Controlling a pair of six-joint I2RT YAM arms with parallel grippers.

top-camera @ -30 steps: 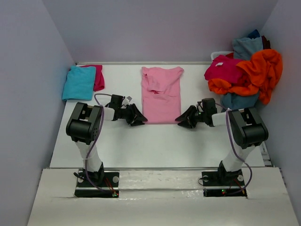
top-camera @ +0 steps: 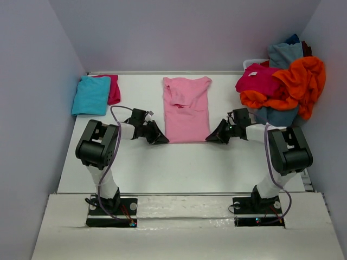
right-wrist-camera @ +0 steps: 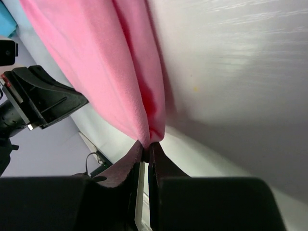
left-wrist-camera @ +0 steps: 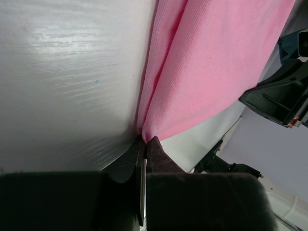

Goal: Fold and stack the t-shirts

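Observation:
A pink t-shirt [top-camera: 187,125] lies folded into a long strip at the middle of the table, its upper part toward the back wall. My left gripper [top-camera: 167,142] is shut on its near left corner; in the left wrist view the layered pink cloth [left-wrist-camera: 192,72] runs into the fingertips. At the near right corner my right gripper [top-camera: 207,141] is likewise shut on the fabric, and the right wrist view shows the doubled pink edge [right-wrist-camera: 130,96] pinched between the tips. The near hem stretches straight between both grippers.
Folded turquoise [top-camera: 91,96] and dark red [top-camera: 114,90] shirts are stacked at the back left. A heaped basket of clothes, with an orange garment [top-camera: 303,81] and a crimson one [top-camera: 257,78], fills the back right. In front of the pink shirt the white table [top-camera: 184,170] is bare.
Both grippers have closed on the near corners of the pink shirt. The right gripper has shifted slightly to the right, and the near hem looks a little tauter.

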